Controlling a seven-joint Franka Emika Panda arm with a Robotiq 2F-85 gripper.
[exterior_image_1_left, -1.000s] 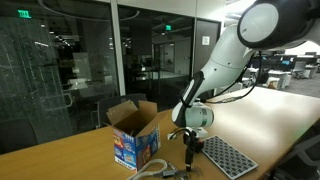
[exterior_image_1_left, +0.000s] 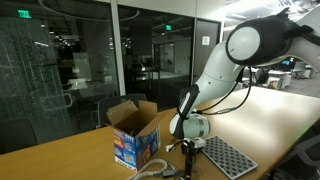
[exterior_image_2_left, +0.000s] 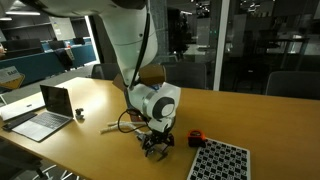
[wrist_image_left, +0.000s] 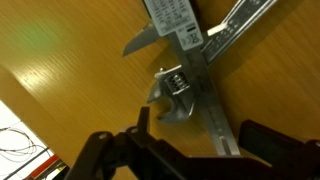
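My gripper is open, its dark fingers (wrist_image_left: 122, 153) spread wide at the bottom of the wrist view. In the gap between them appear the jaw of a silver adjustable wrench (wrist_image_left: 178, 98) and the long beam of a metal caliper (wrist_image_left: 215, 115). The caliper lies across the wrench. Exterior view 2 has the gripper (exterior_image_2_left: 158, 148) low over the tools on the table; whether it touches them I cannot tell.
An open cardboard box (exterior_image_1_left: 133, 137) stands left of the arm. Beside the gripper are a small red object (exterior_image_2_left: 195, 138) and a flat board with a black-and-white checkered pattern and a pale edge (exterior_image_2_left: 219, 163). A laptop (exterior_image_2_left: 52, 114) sits farther off. Much of the tabletop (exterior_image_2_left: 255, 110) is clear.
The arm has shifted slightly, and the gripper appears a little lower over the table. The box and the board have stayed put.
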